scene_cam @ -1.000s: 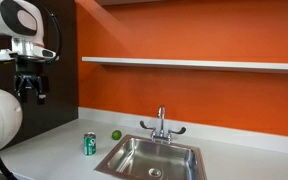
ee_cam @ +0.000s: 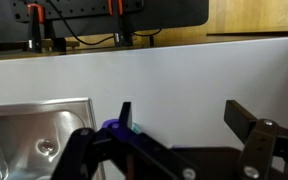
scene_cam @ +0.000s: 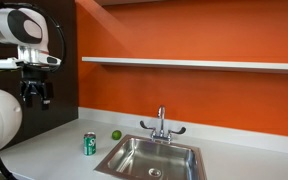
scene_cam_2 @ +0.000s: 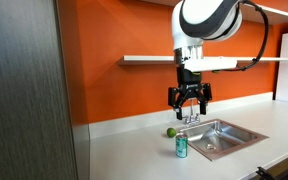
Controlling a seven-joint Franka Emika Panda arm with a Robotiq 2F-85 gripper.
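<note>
A green can (scene_cam: 89,145) stands upright on the counter, left of the sink (scene_cam: 134,150). Behind it lies a round green fruit (scene_cam: 116,134), perhaps a lime. Well above the counter hangs my gripper (scene_cam_2: 190,106), open, its fingers wide apart and empty. In exterior view 2 the can (scene_cam_2: 181,146) appears below the gripper, with clear air between them. The wrist view shows the left finger (ee_cam: 124,118) covering most of a purple and teal shape, probably the can; the fruit cannot be made out there.
A chrome faucet (scene_cam: 162,120) with two handles rises behind the sink. A long white shelf (scene_cam: 194,65) runs along the orange wall, and a dark panel closes off the left side. Bare counter (ee_cam: 194,80) lies beside the sink in the wrist view.
The arm and gripper have shifted slightly to the right in exterior view 1 and turned a little. The can and the fruit have stayed in place.
</note>
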